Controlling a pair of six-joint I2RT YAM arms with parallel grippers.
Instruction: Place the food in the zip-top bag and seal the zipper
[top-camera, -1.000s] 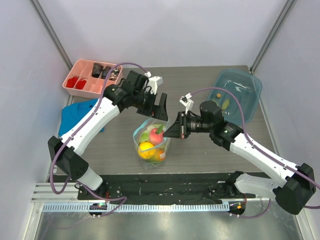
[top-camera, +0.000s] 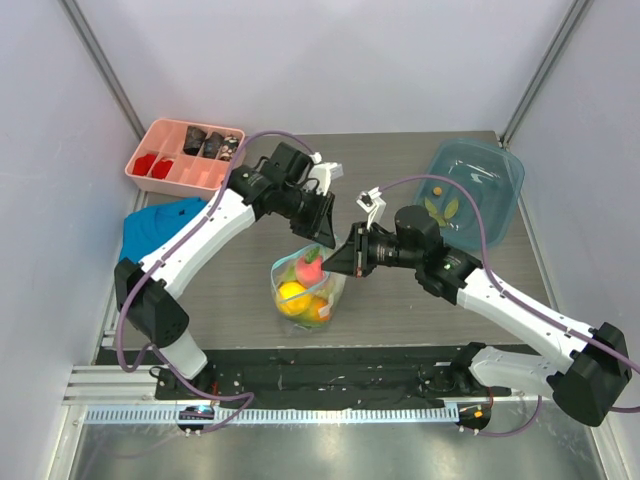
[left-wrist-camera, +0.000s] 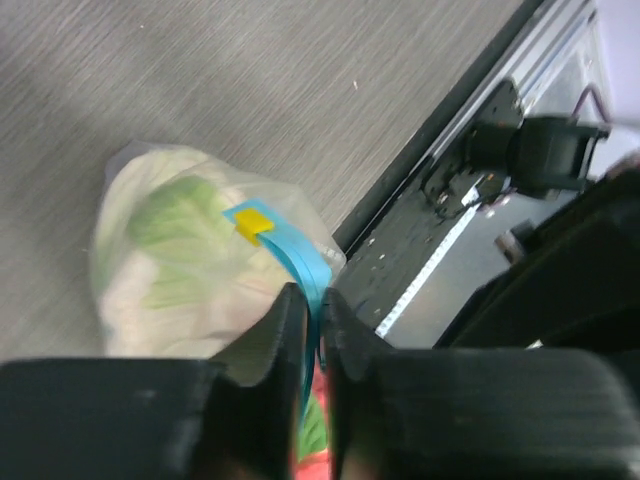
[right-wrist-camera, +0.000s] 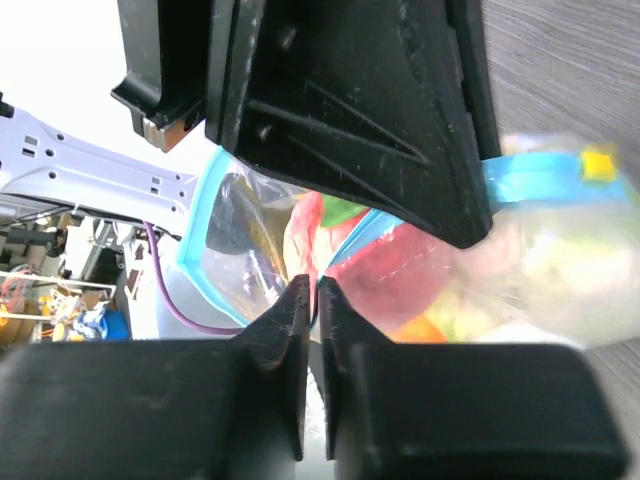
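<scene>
A clear zip top bag (top-camera: 290, 310) with blue zipper strip stands at the table's front middle, holding a yellow fruit (top-camera: 292, 297), a red fruit (top-camera: 309, 269) with green leaves and an orange one (top-camera: 320, 310). My left gripper is at the bag's top, its fingertips close around the blue strip (left-wrist-camera: 290, 245); whether they grip it cannot be told. My right gripper has its fingertips together on the blue zipper edge of the bag, just below the left gripper's black body.
A pink divided bin (top-camera: 185, 160) sits at the back left, with a blue cloth (top-camera: 160, 225) before it. A teal container (top-camera: 470, 190) with small food toys is at the back right. The two arms are very close over the bag.
My left gripper has moved slightly toward the front of the table and its fingers look closer together at the bag's top. The right gripper stays nearly in place.
</scene>
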